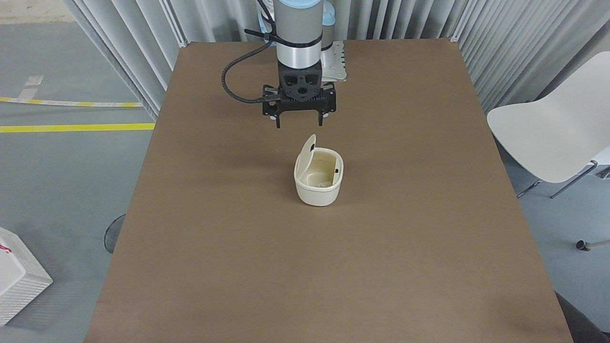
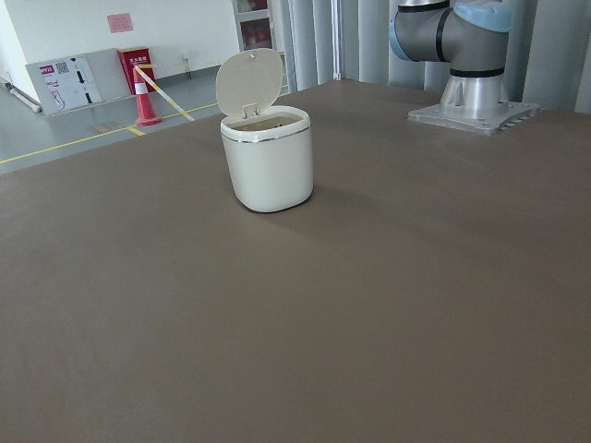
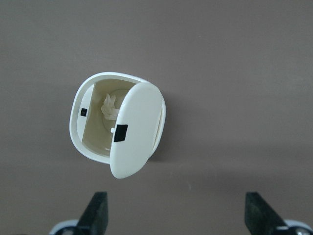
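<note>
A small white bin [image 1: 318, 195] stands upright mid-table with its lid [image 2: 249, 78] raised; the wrist view looks down into it, where a crumpled white tissue [image 3: 110, 110] lies inside. My gripper [image 1: 299, 121] hangs over the table behind the bin, toward the arm's base, in the front view. Its two fingers are wide apart, with nothing visible between them in the wrist view [image 3: 176, 205].
The brown table [image 1: 320, 268] is otherwise bare. A white chair [image 1: 549, 126] stands off its right side, a white box [image 1: 20, 274] on the floor to the left, and curtains [image 1: 211, 20] hang behind.
</note>
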